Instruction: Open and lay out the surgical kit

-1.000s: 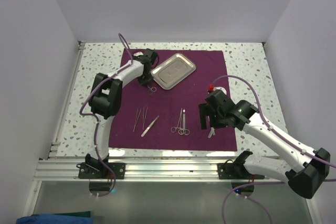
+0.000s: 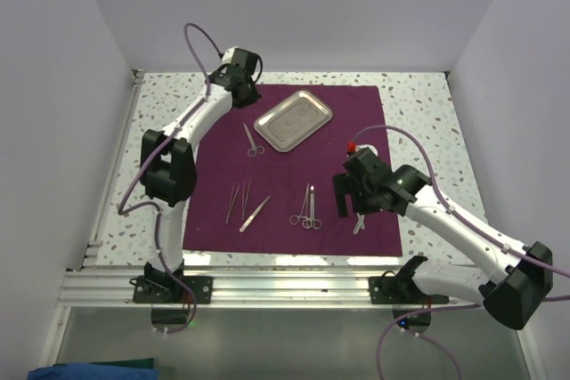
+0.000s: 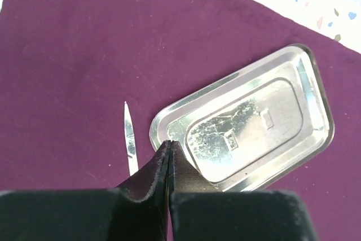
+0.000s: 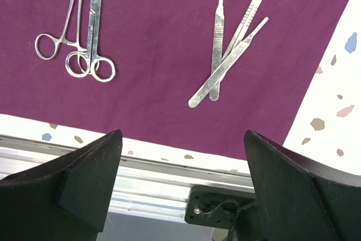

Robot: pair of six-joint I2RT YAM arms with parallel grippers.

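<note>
Scissors (image 2: 253,140) lie alone on the purple cloth, left of the empty metal tray (image 2: 272,138). In the left wrist view their blade (image 3: 130,138) shows, the handles hidden behind my left gripper. That gripper hangs over the tray's near left corner in this view; its fingertips meet, nothing visible between them. My right gripper stands open and empty near the front right. Beyond its fingers, three scalpel handles (image 4: 217,49) lie, two crossing, with a clamp (image 4: 72,12) and straight scissors (image 4: 93,21) to their left.
Two thin tweezers (image 2: 233,203) and a pale knife-like tool (image 2: 255,214) rest at the cloth's front left. The middle of the purple cloth (image 2: 267,171) is bare. Metal rails (image 2: 267,280) run along the front edge.
My left gripper has drawn back and up-left from the scissors, whose blade is now uncovered. The scissors have shifted slightly left. My right arm has hardly moved.
</note>
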